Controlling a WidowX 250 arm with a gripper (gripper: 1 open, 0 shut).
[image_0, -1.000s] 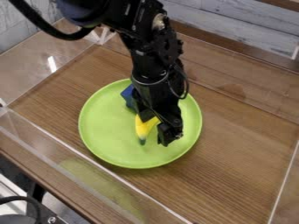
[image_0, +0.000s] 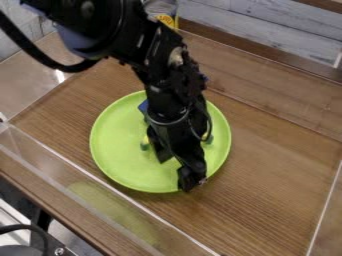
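Note:
A black robot arm reaches from the top of the view down over a round green plate (image_0: 118, 157). Its gripper (image_0: 174, 162) is open, low over the middle of the plate, around where a small yellow object (image_0: 144, 142) lies. That object is mostly hidden behind the gripper. A blue object (image_0: 142, 106) on the back part of the plate is also largely covered by the arm. Whether the fingers touch the yellow object cannot be made out.
The wooden table (image_0: 267, 190) is clear to the right of the plate. A clear rail runs along the front left edge, with cables beyond it. A white plank wall stands behind, with a container at the top centre.
The gripper has moved down and a little toward the front of the plate, now covering most of the yellow object that showed more fully earlier.

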